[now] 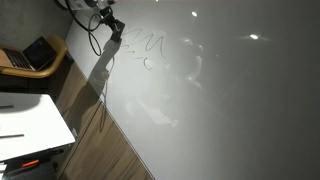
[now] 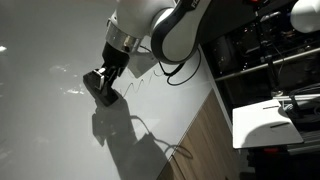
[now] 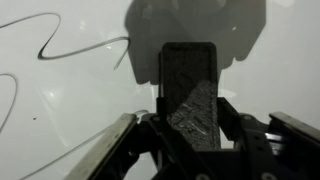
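Observation:
A dark block-shaped eraser [image 3: 190, 92] stands out from my gripper, which is shut on its near part. In the second exterior view the eraser [image 2: 101, 88] is tilted close to the whiteboard [image 2: 45, 120]; whether it touches the surface, I cannot tell. Wavy black marker lines [image 3: 85, 48] run over the board to the left of the eraser in the wrist view. From the first exterior view, the scribble [image 1: 150, 42] lies just right of my gripper [image 1: 117, 36] near the board's upper left.
A white table [image 1: 30, 122] stands at the lower left of the first exterior view, and a laptop [image 1: 38, 52] rests on a chair above it. Wood panelling [image 1: 105, 145] borders the board. Black cables loop beside the arm. Much of the board is bare.

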